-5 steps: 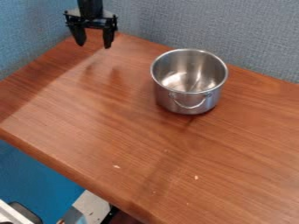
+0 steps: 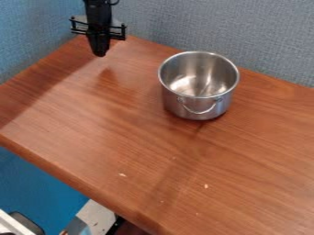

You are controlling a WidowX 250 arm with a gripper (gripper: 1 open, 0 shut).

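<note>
My black gripper (image 2: 99, 50) is at the top of the view, over the back-left part of the wooden table (image 2: 147, 174), shut, with nothing visible between its fingers. A steel pot (image 2: 196, 99) with a wire handle stands on the table right of centre, apart from the gripper and to its lower right.
Grey-blue padded walls (image 2: 233, 32) border the table at the back and left. The front and right of the tabletop are clear. Past the front-left edge lie a blue surface (image 2: 28, 184) and some hardware in the bottom corner.
My gripper's fingers, spread apart about a second ago, have come together. The gripper has shifted a little within the back-left area. The pot has not moved.
</note>
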